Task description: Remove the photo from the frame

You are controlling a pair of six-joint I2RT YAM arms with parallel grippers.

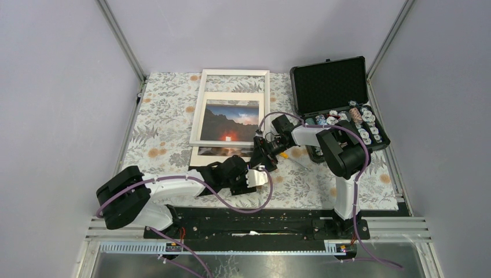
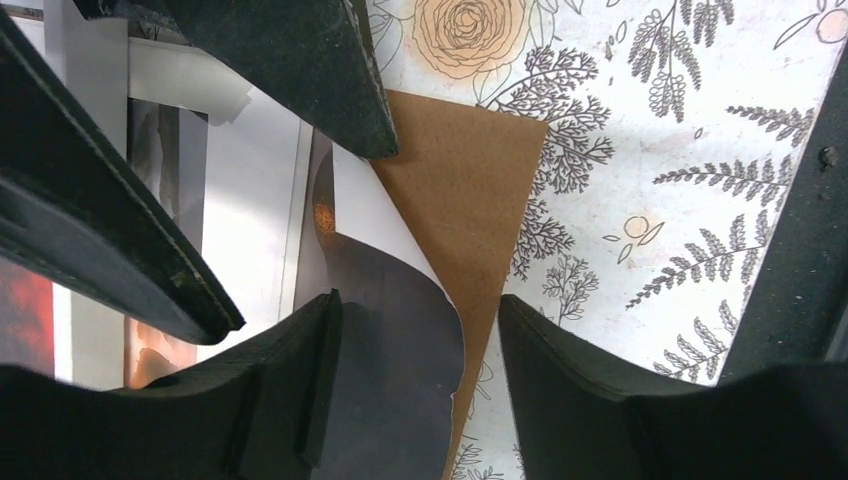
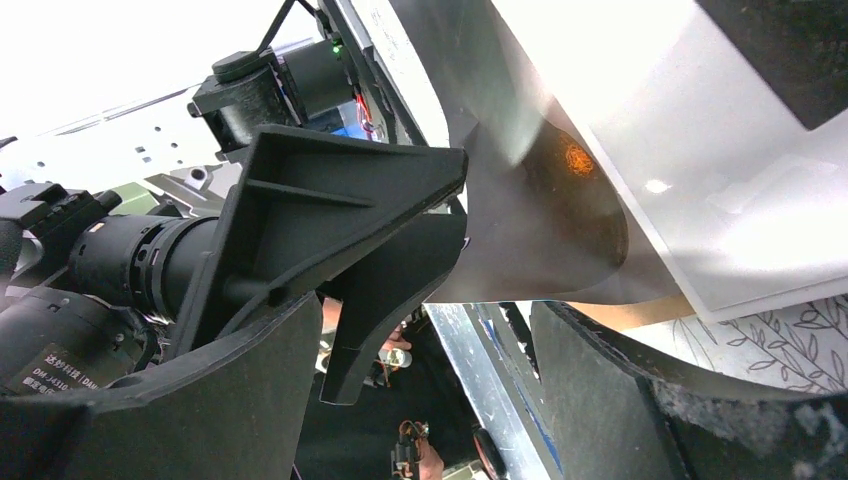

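Note:
The white frame (image 1: 264, 81) lies flat on the table, with the photo (image 1: 231, 124) of mountains and a red sunset inside it and the pale mat showing. Past the frame's near bar, the photo's dark lower part (image 2: 390, 330) shows with a curled-up edge above a brown backing board (image 2: 450, 175). My left gripper is partly open, its fingers on either side of that edge, not visibly closed on it. Close by, my right gripper (image 1: 262, 153) stands open beside the photo; in its own view the photo's bent corner (image 3: 540, 220) rises beyond the fingers.
An open black case (image 1: 330, 87) of poker chips stands at the back right. A small tool with an orange end (image 1: 284, 155) lies by the right gripper. Both grippers are crowded together; the patterned table on the left (image 1: 156, 127) is clear.

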